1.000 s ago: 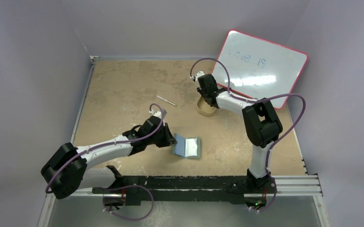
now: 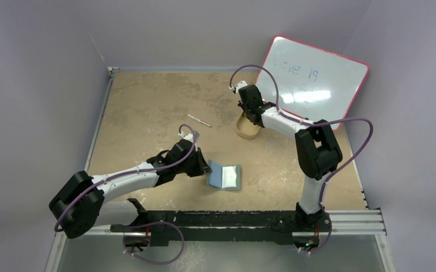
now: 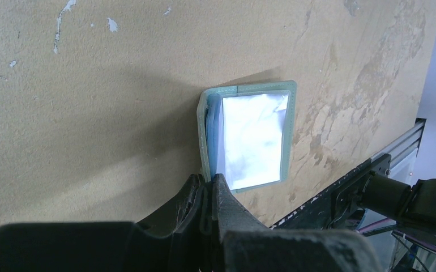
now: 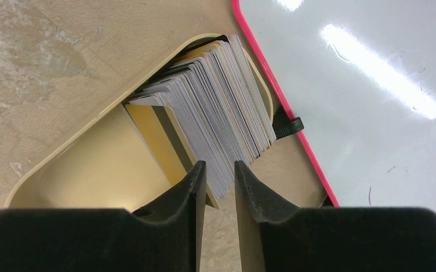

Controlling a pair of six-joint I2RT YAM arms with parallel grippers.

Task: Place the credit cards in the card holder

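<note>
The card holder (image 3: 292,130), blue-green with clear sleeves, lies unfolded on the table in front of my left gripper (image 2: 208,170). In the left wrist view that gripper is shut on the edge of the holder's raised cover (image 3: 201,136). A thick row of cards (image 4: 218,102) leans in one end of the tan tray (image 4: 63,147). Over the row's lower end is my right gripper. Its fingertips stand a little apart, with card edges in the gap; whether they touch any card, I cannot tell. The top view hides the cards behind the right arm.
A whiteboard (image 2: 317,79) with a red frame lies at the back right, close against the tray's end. A pen (image 2: 199,120) rests left of the tray. Bare table lies on the left and between the tray and the card holder.
The left arm and the card holder have stayed still.
</note>
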